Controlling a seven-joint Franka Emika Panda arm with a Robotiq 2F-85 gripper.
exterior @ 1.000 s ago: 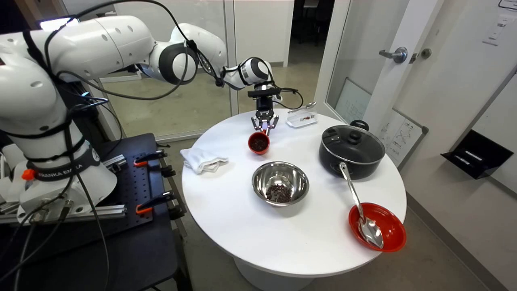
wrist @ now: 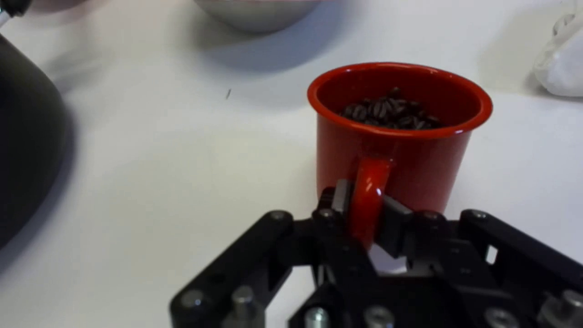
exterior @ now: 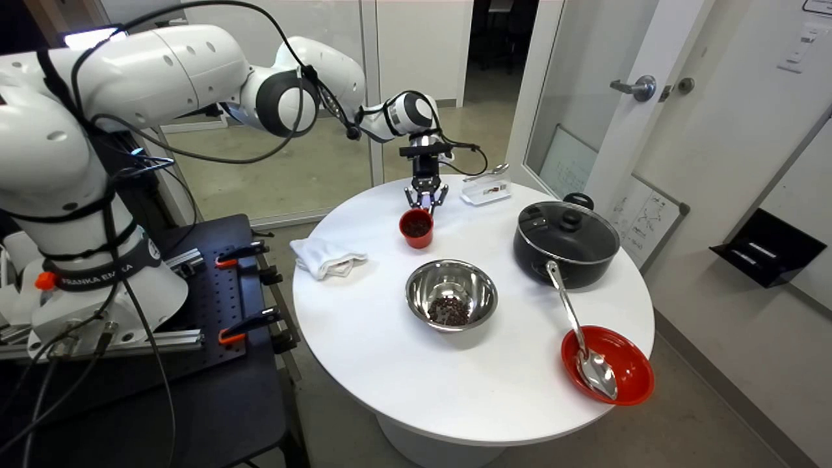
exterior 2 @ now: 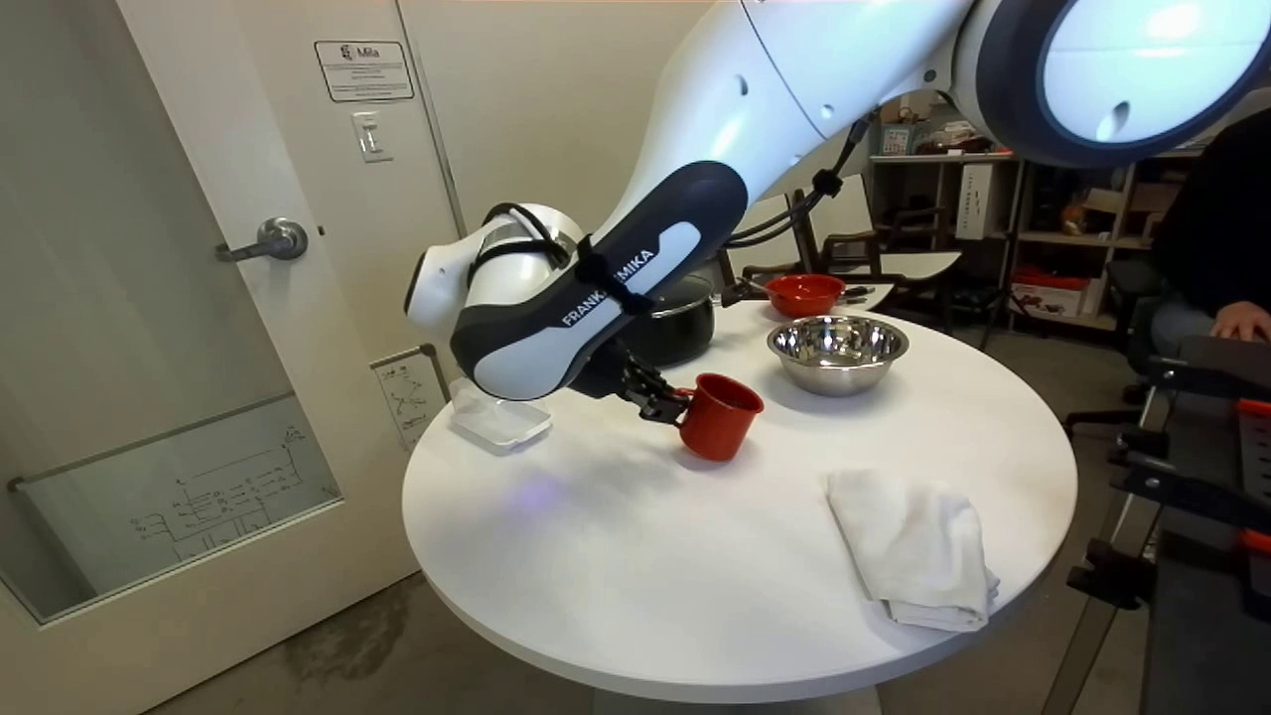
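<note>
In the wrist view, a red mug (wrist: pixel 393 166) faces me with its handle (wrist: pixel 367 205) between my fingers. My gripper is shut on that handle. Dark coffee beans (wrist: pixel 391 112) lie inside, below the rim. From the side, the mug (exterior 2: pixel 720 419) leans slightly, and I cannot tell whether its base touches the table. A steel bowl (exterior: pixel 450 295), apart from the mug, holds some of the same dark beans (exterior: pixel 448 311) at its bottom.
A lidded black pot (exterior: pixel 567 243) stands to one side. Beyond it, a spoon (exterior: pixel 597 370) rests in a red bowl (exterior: pixel 641 377). A folded white cloth (exterior 2: pixel 912 548) and a clear container (exterior 2: pixel 500 419) lie near the table's edge. Bare table surrounds the mug.
The mug has tipped back toward upright: more of its outer wall shows in exterior view 1 and its opening looks flatter. The gripper keeps its hold; the bowl and other objects have not moved.
</note>
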